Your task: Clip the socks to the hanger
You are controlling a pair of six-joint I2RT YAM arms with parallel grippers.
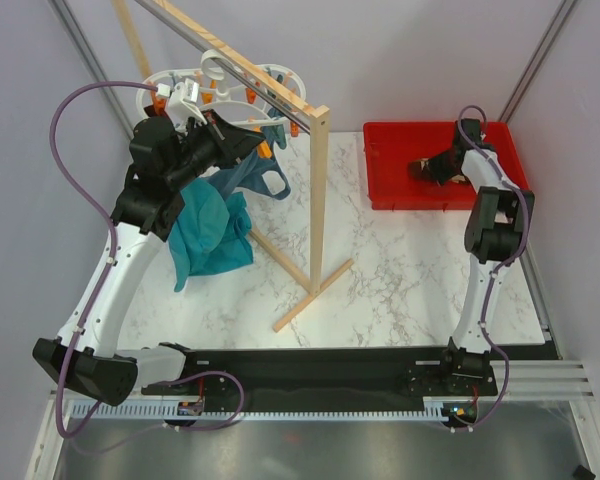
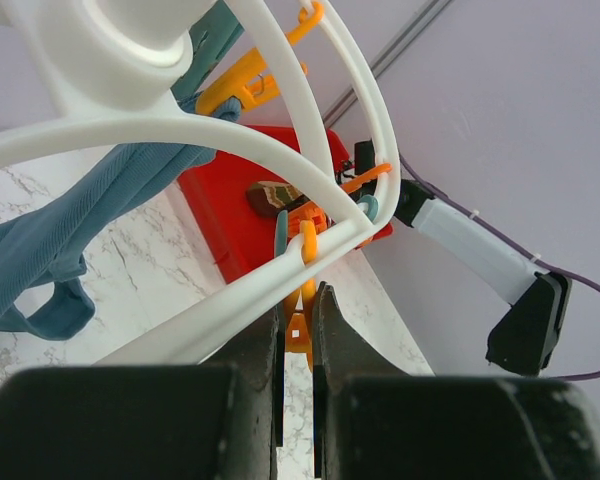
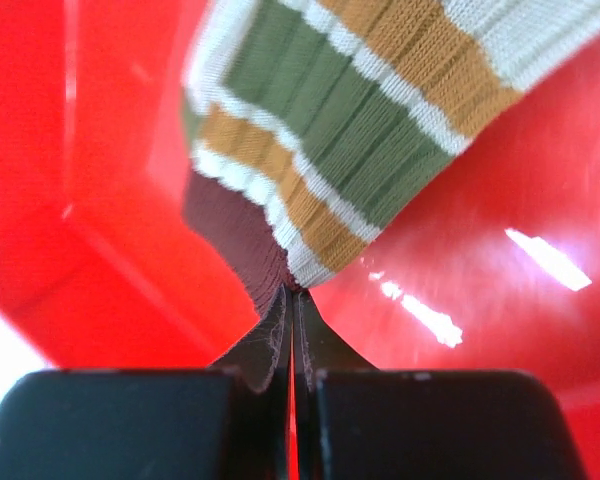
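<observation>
A striped sock [image 3: 320, 140] in green, tan, white and dark brown is in the red bin [image 1: 392, 185]. My right gripper is shut, and the sock's cloth tapers to a point between its fingertips. Across the scene, my left gripper is shut on an orange clip [image 2: 298, 335] at the edge of the white round hanger [image 2: 205, 330]. A blue-grey garment with a strap-like loop [image 2: 90, 220] hangs from another orange clip [image 2: 242, 85] behind it. Teal cloth [image 1: 210, 235] hangs lower down in the top view.
The wooden stand's post [image 1: 318, 200] and its crossed foot [image 1: 313, 293] rise between the arms. Bare marble tabletop [image 1: 410, 280] lies in front of the bin. Walls close in on both sides.
</observation>
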